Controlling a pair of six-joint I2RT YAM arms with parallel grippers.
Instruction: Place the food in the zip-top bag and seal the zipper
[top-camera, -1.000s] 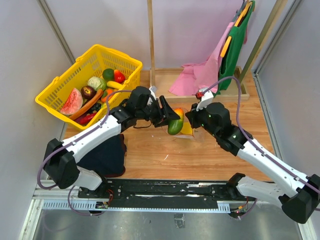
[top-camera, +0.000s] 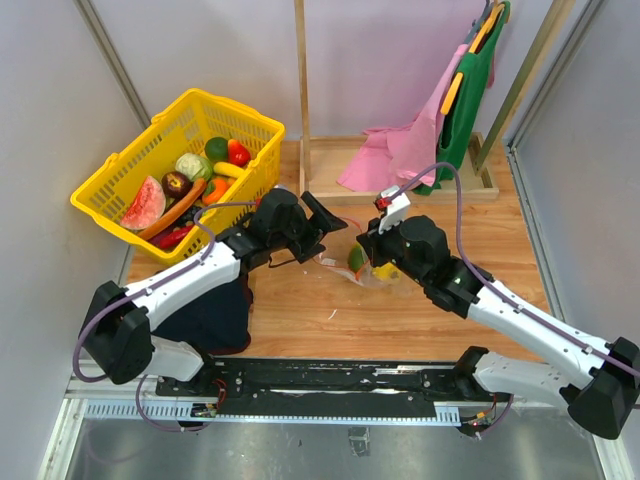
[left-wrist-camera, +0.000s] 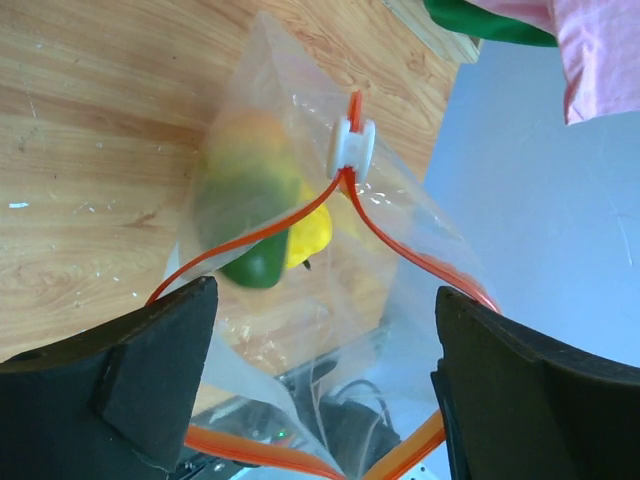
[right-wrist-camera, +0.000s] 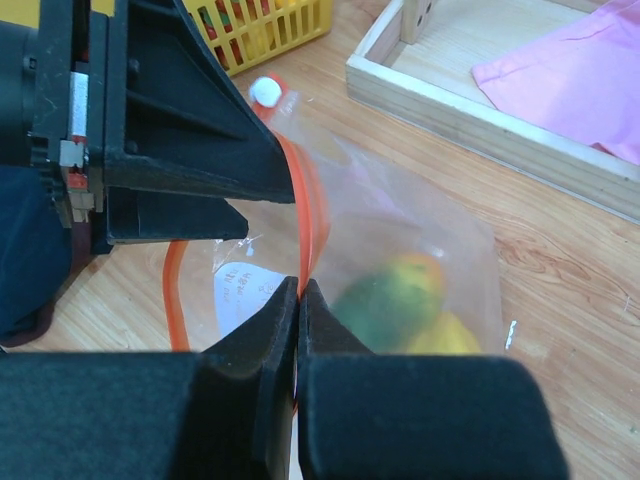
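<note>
The clear zip top bag (left-wrist-camera: 285, 80) has an orange zipper rim and a white slider (left-wrist-camera: 352, 150). Through its film I see a green-and-red mango (left-wrist-camera: 258, 260) beside a yellow item (left-wrist-camera: 310, 238), both inside. My left gripper is open at the bag's mouth, its fingers (left-wrist-camera: 160, 370) spread wide with no food between them. The bag's orange rim (right-wrist-camera: 312, 215) runs down into my right gripper, which is shut on that thin edge. From above, the arms partly cover the bag, but the mango (top-camera: 357, 257) shows between them.
A yellow basket (top-camera: 110, 178) of mixed produce stands at the back left. Behind the bag is a wooden rack base (top-camera: 335, 160) with pink and green cloths hanging over it. Dark fabric (top-camera: 215, 320) lies front left. Bare tabletop (top-camera: 430, 335) stretches in front of the bag.
My left gripper held the mango above the bag before; now its fingers are spread and the mango is inside the bag. The right gripper has shifted slightly left and toward the front.
</note>
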